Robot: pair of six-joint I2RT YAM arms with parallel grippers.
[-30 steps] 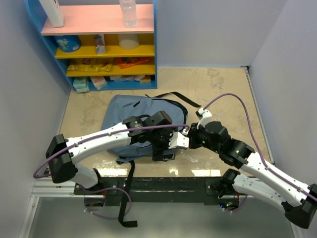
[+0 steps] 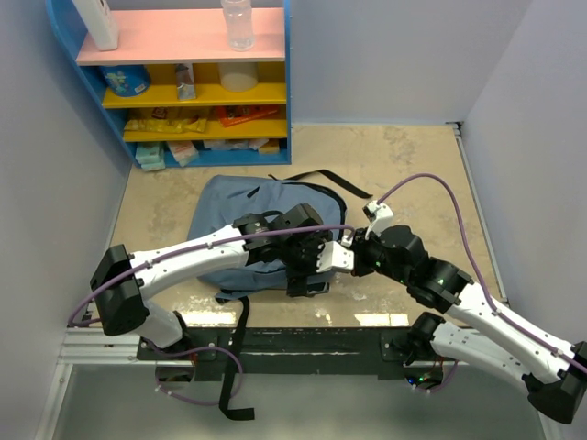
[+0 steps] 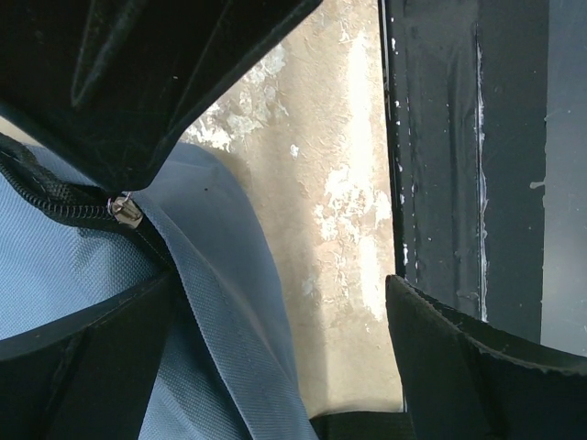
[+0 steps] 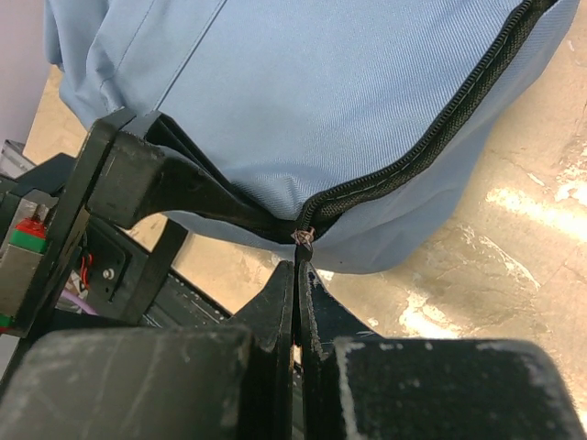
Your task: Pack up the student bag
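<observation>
The blue bag (image 2: 215,202) lies flat under both arms. In the left wrist view, my left gripper stands open over the bag's right edge, beside the zipper (image 3: 69,206) and its metal end. In the right wrist view, my right gripper is shut with its tips at the zipper's metal end (image 4: 304,236); whether that end is between them I cannot tell. The left gripper's black fingers reach in from the left, right next to that zipper end.
A shelf (image 2: 183,92) with packets, containers and a bottle stands at the back left. The table (image 2: 431,165) is clear at the back right. Black straps lie behind the bag and hang over the front edge.
My left arm has shifted very slightly in the top view. The right arm and the bag look almost the same.
</observation>
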